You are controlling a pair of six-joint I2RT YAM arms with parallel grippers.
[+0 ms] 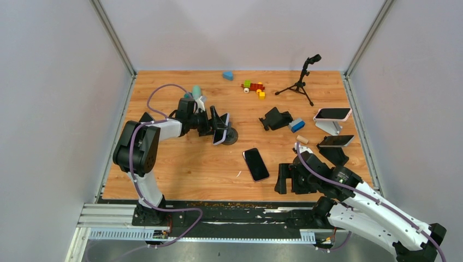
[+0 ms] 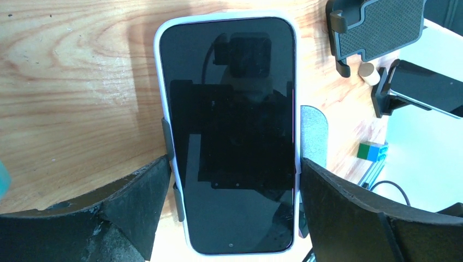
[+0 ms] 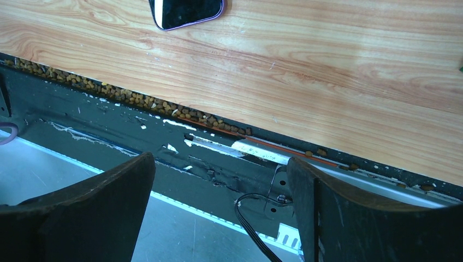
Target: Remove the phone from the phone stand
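A dark-screened phone with a pale lilac rim leans upright on a round-based phone stand, left of the table's middle. Small dark clips of the stand hug its left edge in the left wrist view. My left gripper is open around the phone, one finger by each long edge, the tips touching or almost touching the rim. The phone still rests in the stand. Over the front right of the table, my right gripper hangs open with nothing between its fingers.
Another phone lies flat at front centre. To the right stand an empty black stand, a blue block, and two stands bearing a pink-rimmed phone and a dark phone. A tripod stands at the back.
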